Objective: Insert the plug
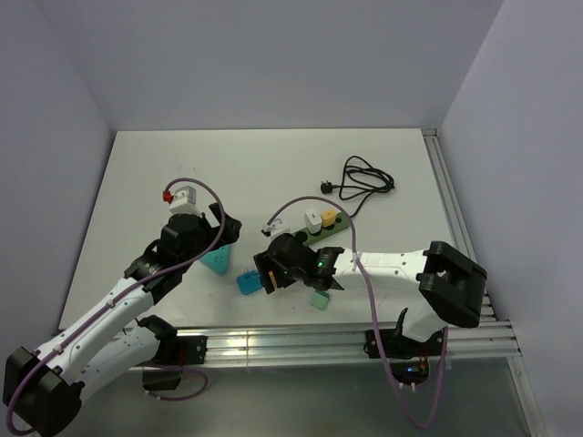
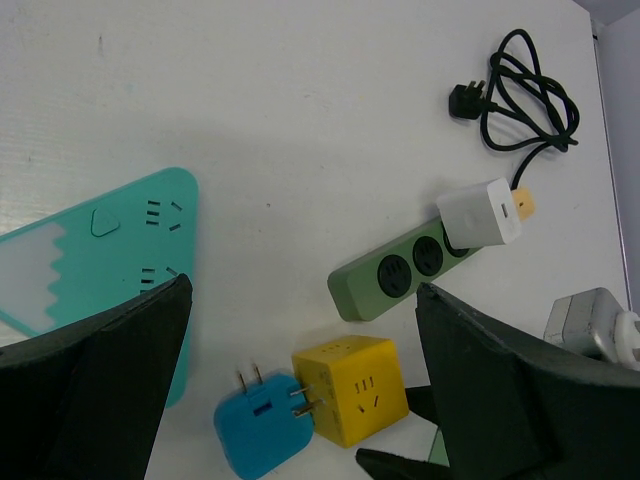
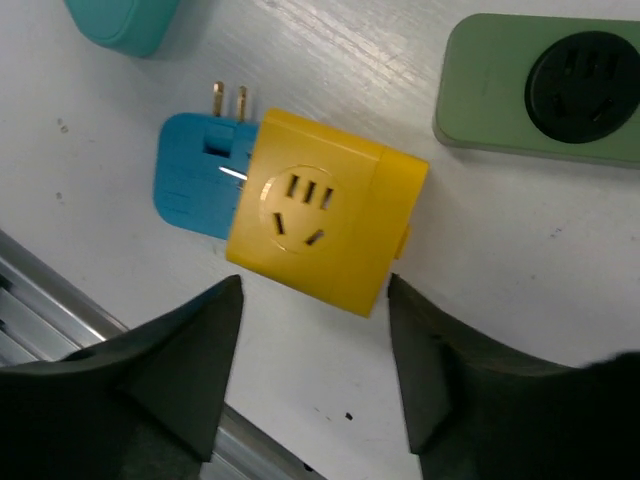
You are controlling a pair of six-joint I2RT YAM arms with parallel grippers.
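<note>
The yellow socket cube (image 3: 320, 215) lies on the table against the blue plug adapter (image 3: 190, 175), whose prongs point away from the front edge. My right gripper reaches down over the cube with its fingers apart. The cube's near part shows in the gap between the fingertips; contact cannot be told. Left of it my left gripper (image 1: 223, 221) hangs open with nothing between its fingers. Further back, the green power strip (image 2: 390, 275) carries a white adapter (image 2: 480, 213) and a second yellow piece (image 1: 328, 218). In the right wrist view one dark strip socket shows clear.
A teal strip (image 2: 110, 255) lies under the left gripper. A coiled black cable with a plug (image 1: 326, 188) sits at the back right. A small green block (image 1: 320, 299) lies near the front edge. The back left of the table is bare.
</note>
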